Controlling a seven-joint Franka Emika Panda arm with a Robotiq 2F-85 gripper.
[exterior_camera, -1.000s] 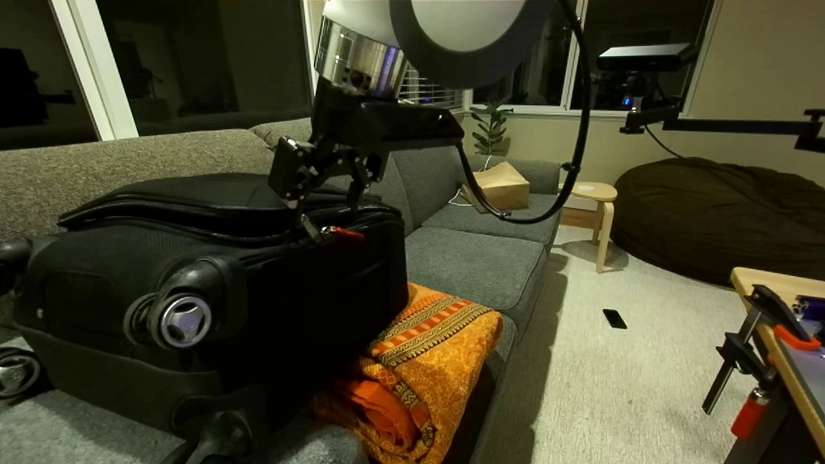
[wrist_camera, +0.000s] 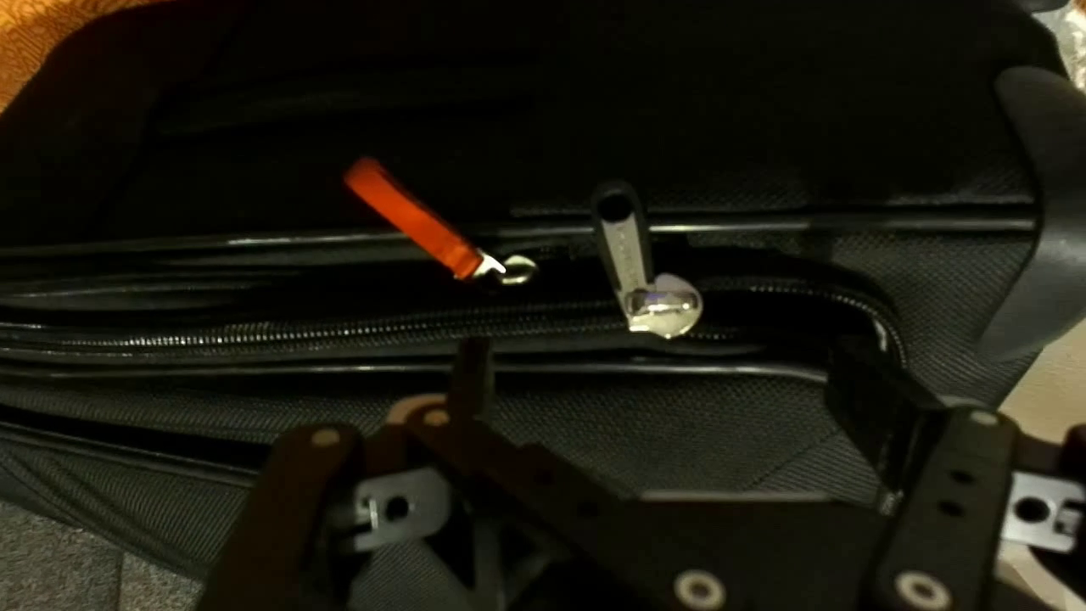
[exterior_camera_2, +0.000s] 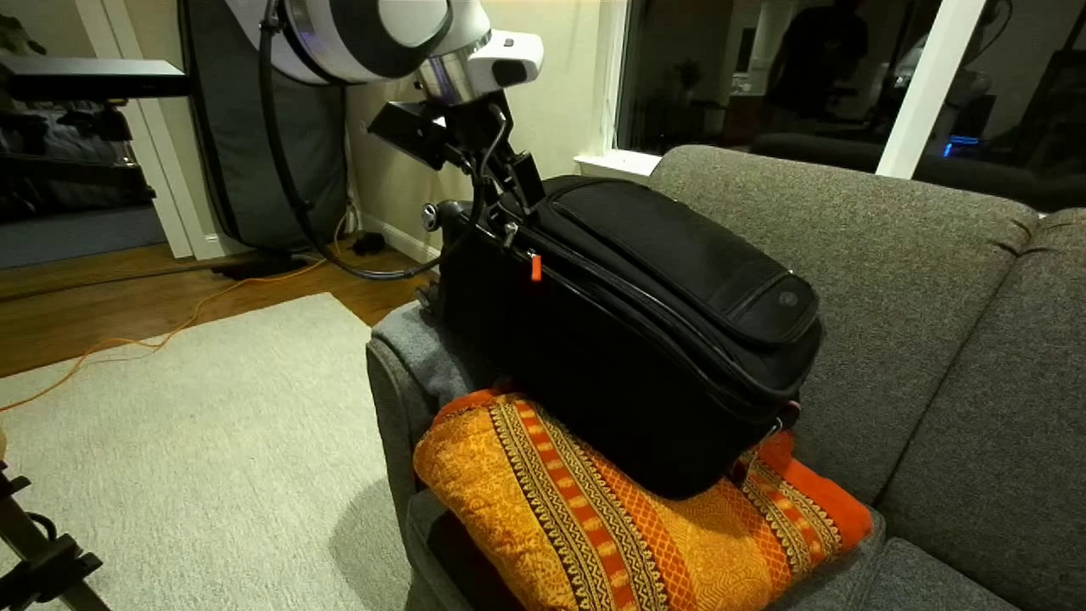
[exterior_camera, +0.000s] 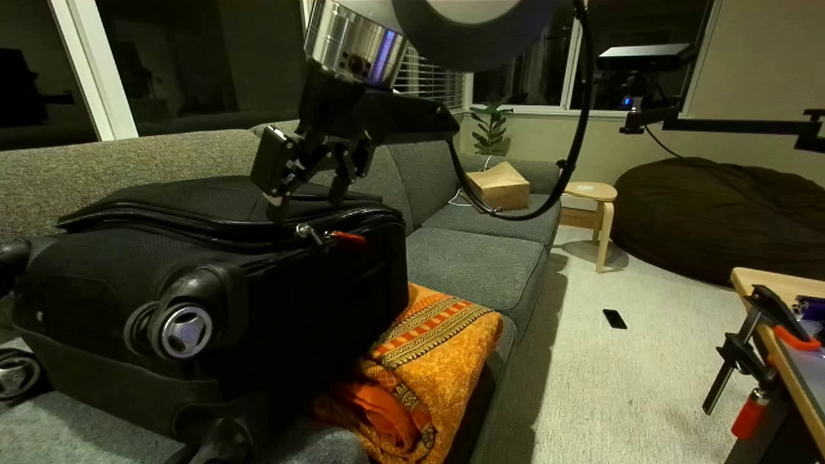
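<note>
A black suitcase (exterior_camera: 325,301) lies on its side on the couch. Two zipper pulls show at its seam: a red fabric tab (wrist_camera: 412,219) and a grey metal pull (wrist_camera: 623,244) with a shiny slider. In the wrist view both are past the fingertips, and neither is between them. My gripper is open, its fingers spread wide over the suitcase's black fabric beside the zipper track. From the first exterior view, the gripper (exterior_camera: 307,202) hangs just above the seam, behind the metal pull (exterior_camera: 307,232). Whether a fingertip touches the fabric is hard to tell.
An orange patterned blanket (exterior_camera_2: 611,509) is folded partly under the suitcase. The grey couch back (exterior_camera_2: 896,295) rises behind it. A black cable (exterior_camera: 581,100) loops from the arm. Open carpet (exterior_camera: 650,379) lies in front of the couch.
My gripper has shifted left and slightly up in the first exterior view, toward the couch back and away from the zipper pulls. The metal pull now shows more clearly; the suitcase looks almost unmoved.
</note>
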